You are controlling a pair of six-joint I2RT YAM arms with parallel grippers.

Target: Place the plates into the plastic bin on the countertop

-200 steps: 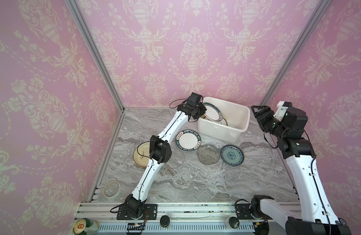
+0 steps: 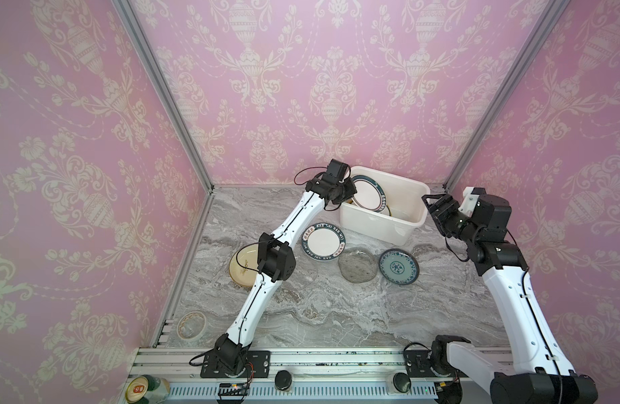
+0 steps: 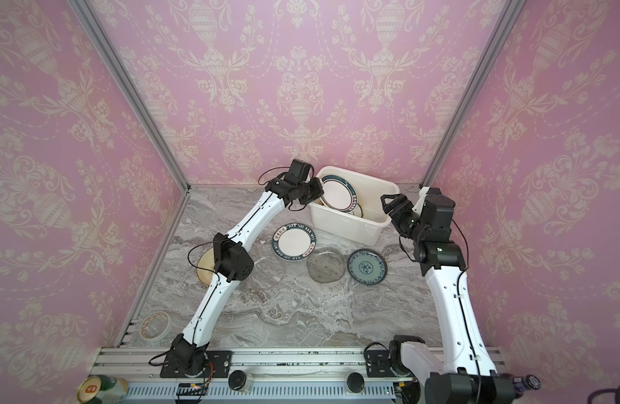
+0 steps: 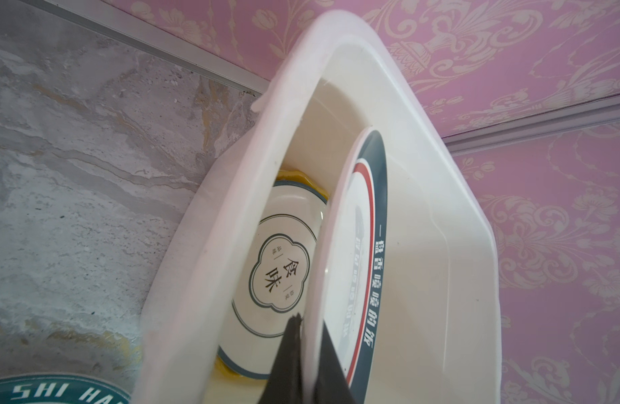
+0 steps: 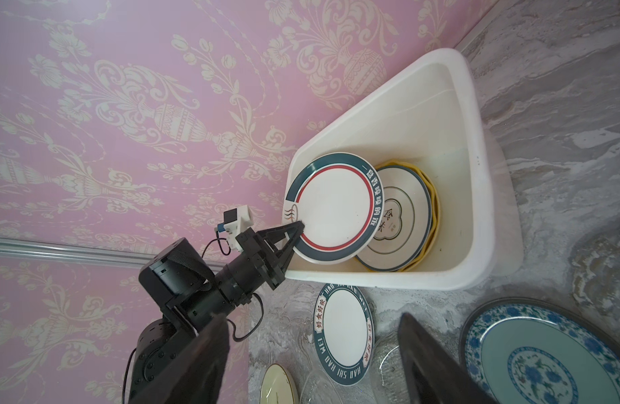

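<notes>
The white plastic bin (image 2: 412, 196) stands at the back. My left gripper is shut on the rim of a dark-rimmed white plate (image 5: 330, 208), held tilted in the bin's left part above a flower-marked plate (image 5: 393, 249) with yellow beneath. My open right gripper is just right of the bin, empty. On the counter are a white plate with dark lettered rim (image 2: 323, 241), a transparent plate (image 2: 357, 266), a blue-patterned plate (image 2: 398, 266) and a cream plate (image 2: 242, 267), partly hidden by the left arm.
A clear ring-shaped item (image 2: 191, 325) sits at the front left. The front middle of the countertop (image 2: 343, 313) is clear. Pink patterned walls surround the counter on the back and both sides.
My right gripper has moved left toward the bin. The plate at my left gripper has shifted slightly, showing more of its face. The left arm has barely moved.
</notes>
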